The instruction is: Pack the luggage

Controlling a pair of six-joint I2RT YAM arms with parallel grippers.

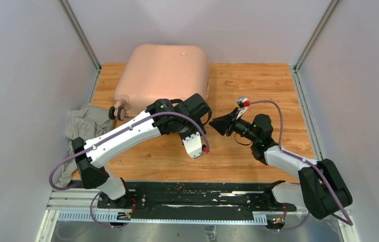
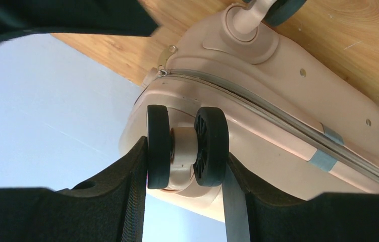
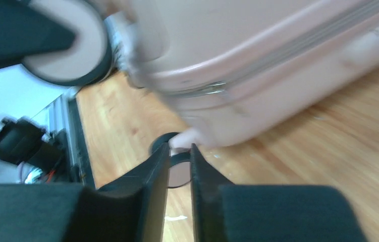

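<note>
A pink suitcase (image 1: pixel 162 75) lies on its side on the wooden board, wheels outward, a zip along its edge (image 2: pixel 258 106). My left gripper is shut on one of its wheels (image 2: pixel 208 146) at the near side, mostly hidden under the arm in the top view. My right gripper (image 1: pixel 217 124) is just right of the suitcase's near corner; in the blurred right wrist view its fingertips (image 3: pixel 205 171) are low in front of a lower wheel, and how far apart they stand is unclear.
A grey cloth (image 1: pixel 84 126) lies crumpled along the left edge. Bare board (image 1: pixel 258 85) is free to the right. Pale walls enclose the left, back and right, and a dark rail runs along the front.
</note>
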